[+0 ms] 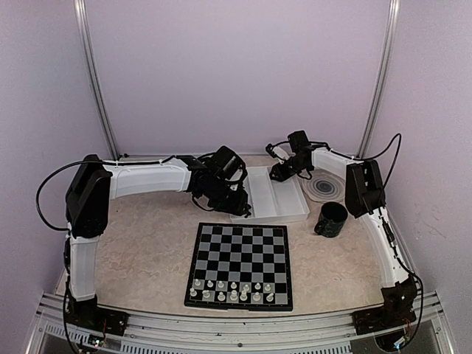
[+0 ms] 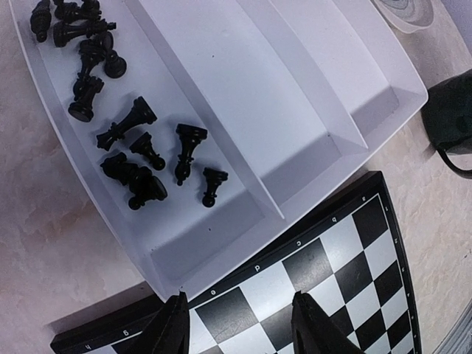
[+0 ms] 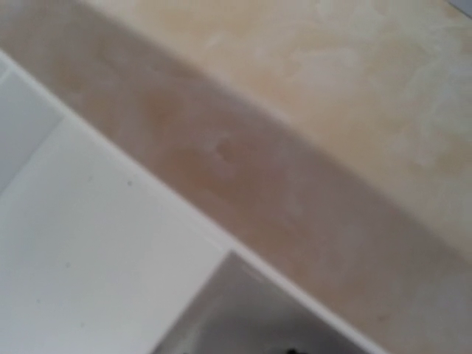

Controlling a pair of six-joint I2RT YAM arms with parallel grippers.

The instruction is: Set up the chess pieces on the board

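Observation:
My left gripper stands open above the near end of the white tray, nothing between its fingers. Several black chess pieces lie tumbled in the tray's left compartment. Across the near edge of the chessboard, white pieces stand in two rows; the board's far rows are bare. My right gripper is over the tray's far right part in the top view. Its fingers are too small there to judge, and the blurred right wrist view shows only the tray rim and table.
The tray sits just behind the board; its middle compartment looks empty. To the right are a dark mug and a round ringed dish. Bare table lies left of the board.

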